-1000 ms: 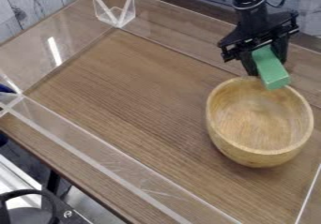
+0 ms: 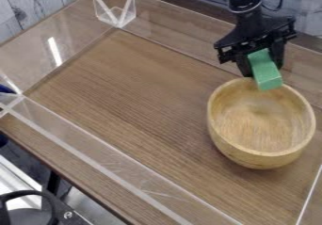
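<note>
The black gripper [image 2: 251, 48] at the top right is shut on a green block [image 2: 265, 71], which hangs tilted over the back rim of a round wooden bowl [image 2: 227, 125]. The fingertips are partly hidden by the block.
The wooden table [image 2: 113, 97] is mostly clear to the left of the bowl. A small clear plastic object [image 2: 115, 10] is at the back left. A black cable or fixture [image 2: 32, 210] is at the bottom left corner.
The gripper and green block have shifted slightly to the left. The bowl looks unmoved.
</note>
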